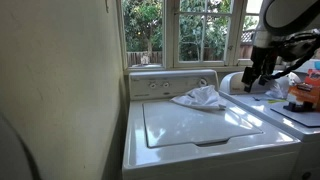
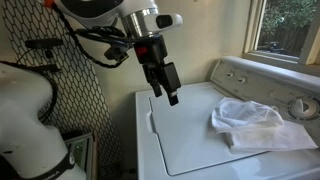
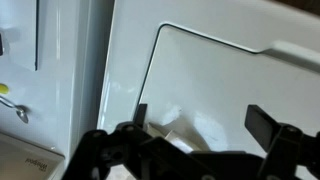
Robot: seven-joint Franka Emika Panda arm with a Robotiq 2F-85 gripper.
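Observation:
A crumpled white cloth (image 1: 203, 98) lies on top of the white washing machine (image 1: 165, 123), toward the control panel. In the second exterior view the cloth (image 2: 246, 115) rests with one part bunched and another spread flatter. My gripper (image 2: 164, 95) hangs above the machine's lid, off to one side of the cloth and clear of the surface. Its fingers stand apart in the wrist view, where the gripper is over the smooth white lid (image 3: 200, 75). A pale shape low between the fingers is too partly hidden to identify.
A second white machine (image 1: 285, 113) stands alongside, with an orange item (image 1: 305, 88) on or behind it. The wrist view shows a spoon (image 3: 14, 107) at the left edge. Knobs (image 2: 298, 106) line the rear panel beneath a window (image 1: 190, 35). Much of the lid is bare.

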